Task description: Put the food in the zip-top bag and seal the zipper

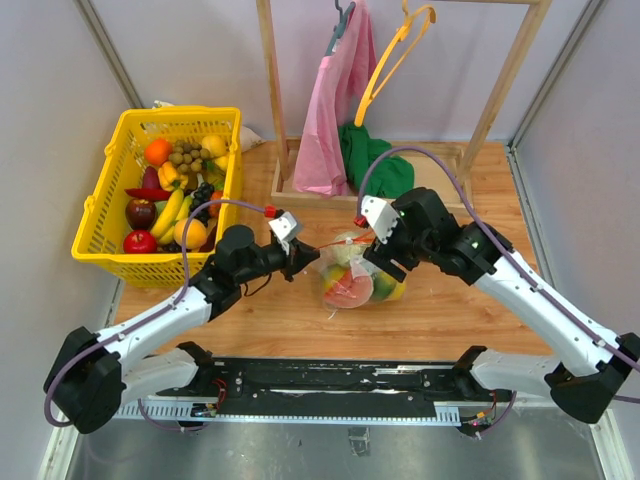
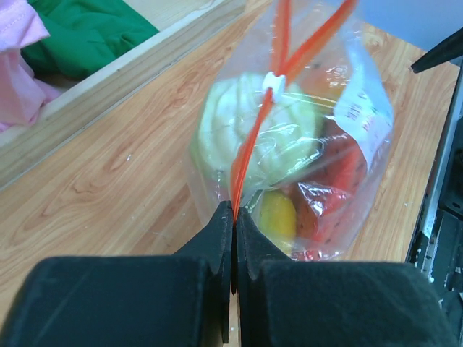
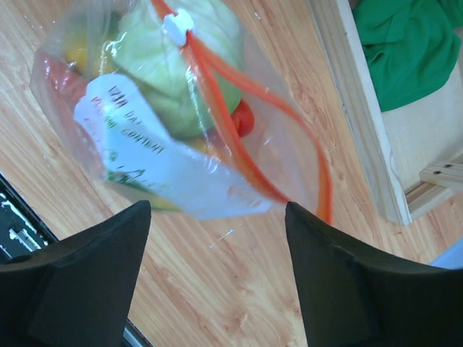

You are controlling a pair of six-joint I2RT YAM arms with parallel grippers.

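Observation:
The clear zip bag (image 1: 355, 285) holds food: a pale green cabbage-like item (image 3: 181, 65), red and yellow pieces. Its orange zipper (image 2: 253, 130) has a white slider (image 3: 177, 27). My left gripper (image 1: 308, 257) is shut on the zipper's end (image 2: 237, 181) at the bag's left. My right gripper (image 1: 390, 255) is at the bag's right; in its wrist view the fingers stand apart, with the loose orange strips just beyond them and nothing visibly held.
A yellow basket (image 1: 95, 205) of produce stands at the left. A wooden rack (image 1: 450, 160) with pink and green cloths and hangers is behind the bag. Bare table lies in front.

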